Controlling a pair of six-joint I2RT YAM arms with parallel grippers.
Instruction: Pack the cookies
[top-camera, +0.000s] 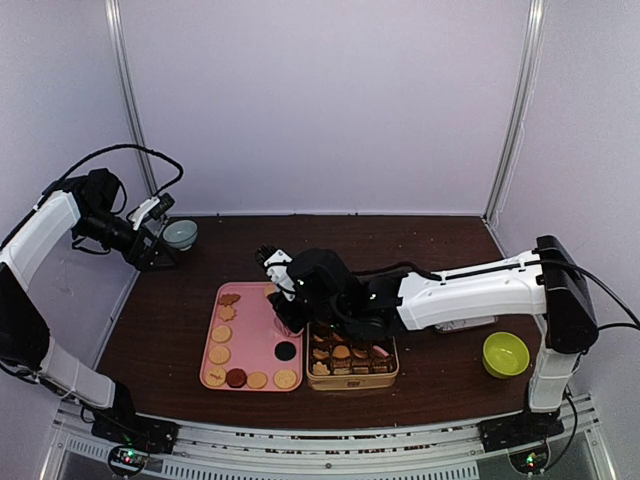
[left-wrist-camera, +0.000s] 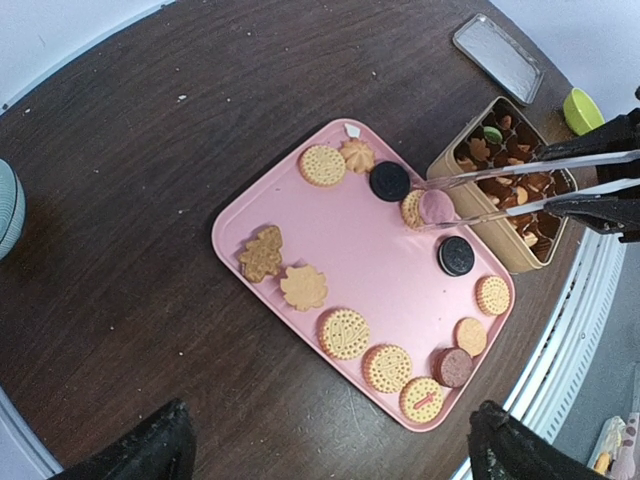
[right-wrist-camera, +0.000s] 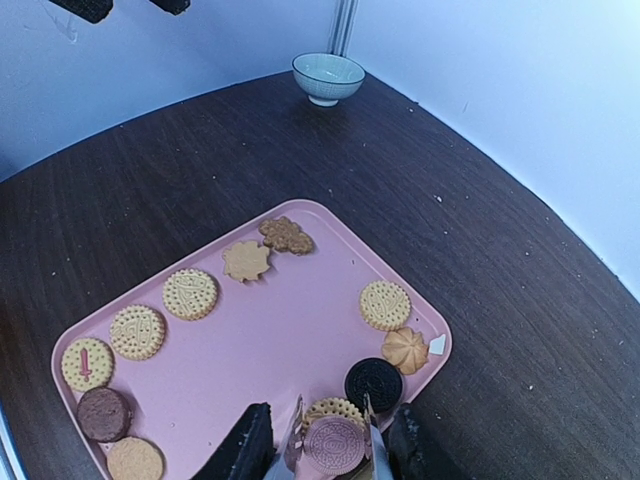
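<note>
The pink tray (top-camera: 250, 350) holds assorted cookies along its edges. In the right wrist view my right gripper is part open over a pink round cookie (right-wrist-camera: 334, 448), a fingertip on either side of it, with a beige cookie (right-wrist-camera: 330, 408) partly beneath. A dark cookie (right-wrist-camera: 374, 383) lies just above. The gold box (left-wrist-camera: 530, 255) of packed cookies stands beside the tray, partly under the right arm. My left gripper (top-camera: 157, 255) stands open at the far left, above the table, nothing between its fingers.
A pale bowl (top-camera: 180, 232) sits at back left, a yellow bowl (top-camera: 505, 355) at right. A metal tray (left-wrist-camera: 497, 58) lies beyond the box. The table behind the pink tray is clear.
</note>
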